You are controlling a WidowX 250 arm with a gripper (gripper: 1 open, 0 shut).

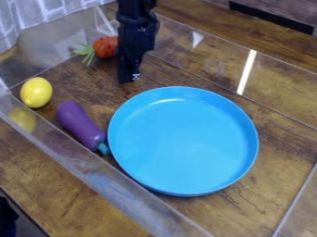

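Observation:
My black gripper (129, 72) hangs low at the back left, its tip near the wooden surface just right of an orange-red vegetable with green leaves (104, 46), which it partly hides. The fingers look shut, with nothing visible between them, though the dark shape is hard to make out. A large blue plate (183, 142) fills the front right. A purple eggplant (78, 123) lies left of the plate, close to its rim, and a yellow lemon (36, 93) sits at the far left.
Transparent walls border the wooden surface (247, 93) along the left and front. The middle behind the plate and the back right are clear wood.

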